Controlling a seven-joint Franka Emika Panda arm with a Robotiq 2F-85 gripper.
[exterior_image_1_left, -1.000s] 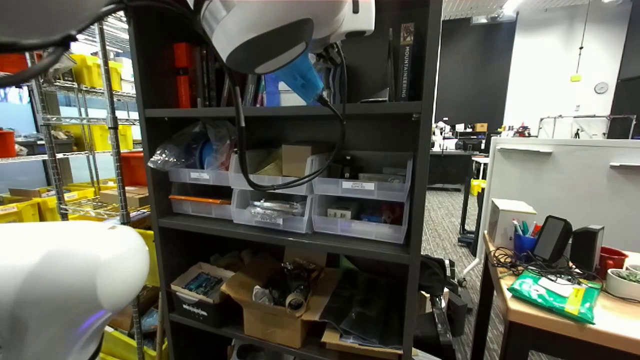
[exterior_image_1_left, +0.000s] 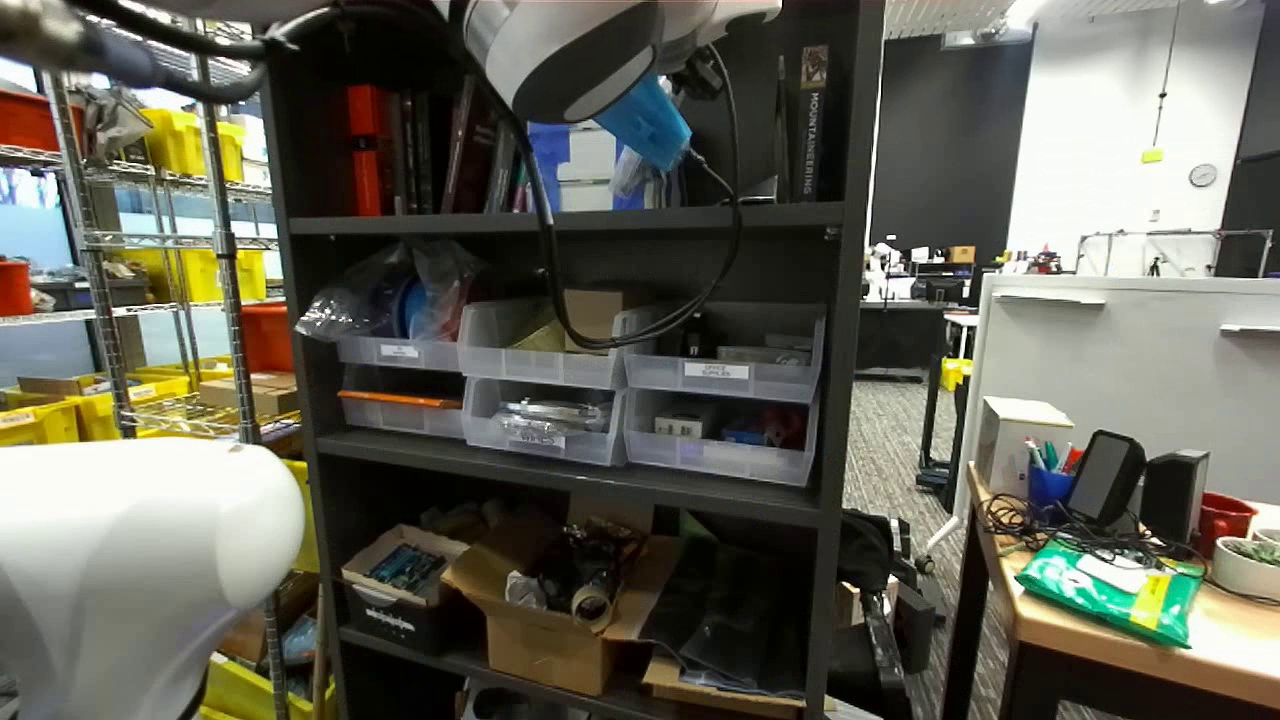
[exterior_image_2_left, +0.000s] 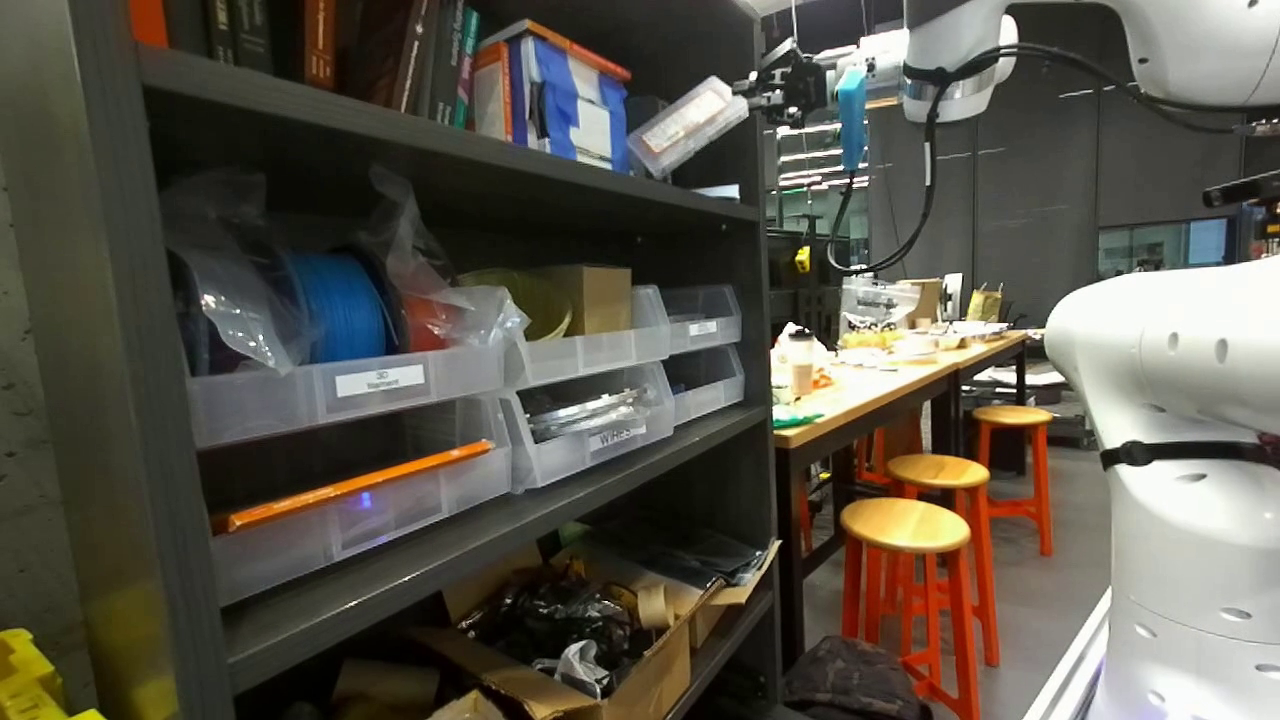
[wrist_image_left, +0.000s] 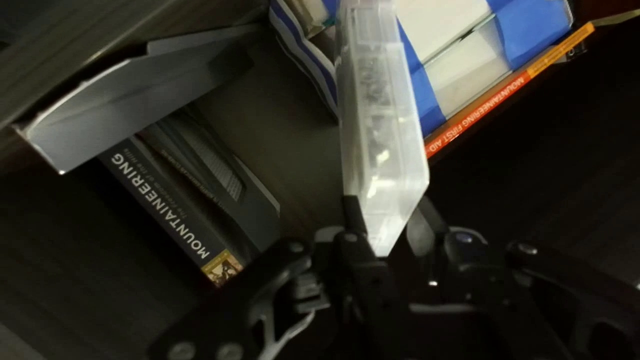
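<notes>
Held between the fingers of my gripper is a clear plastic case (wrist_image_left: 384, 126), gripped at its near end. In exterior view 2 the gripper (exterior_image_2_left: 753, 94) points toward the upper shelf, and the case (exterior_image_2_left: 687, 126) extends from it, tilted, over the shelf's front edge by the blue-and-white boxes (exterior_image_2_left: 578, 102). Exterior view 1 shows the arm's blue wrist part (exterior_image_1_left: 648, 122) before the upper shelf; the fingertips there are mostly hidden behind the arm. Whether the case touches the shelf, I cannot tell.
A black Mountaineering book (wrist_image_left: 174, 207) stands beside a bent pale sheet (wrist_image_left: 138, 96). An orange-spined book (wrist_image_left: 480, 111) borders the boxes. Below, clear bins (exterior_image_1_left: 540, 420) fill the middle shelf. The arm's cable (exterior_image_1_left: 554, 288) loops in front of them.
In exterior view 1, the arm's wrist and blue part have shifted right and slightly up. The cable loop has swung right too. The shelf contents in view look unmoved.
</notes>
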